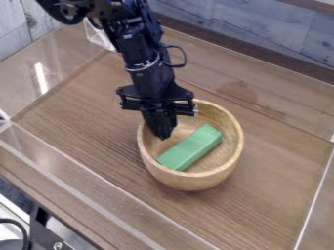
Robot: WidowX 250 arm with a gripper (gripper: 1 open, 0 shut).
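Note:
My black gripper (156, 119) is low at the back-left rim of a round tan bowl (225, 171) in the middle of the camera view. Its lower end reaches down to the rim and partly hides it; whether the fingers are open or shut, and whether anything is between them, I cannot make out. A green rectangular block (192, 146) lies tilted diagonally on the floor of the bowl, to the right of and below the gripper.
The wooden table (78, 117) is bare to the left and right of the bowl. A grey plank wall (261, 24) runs along the back, and black cables lie at the lower left corner.

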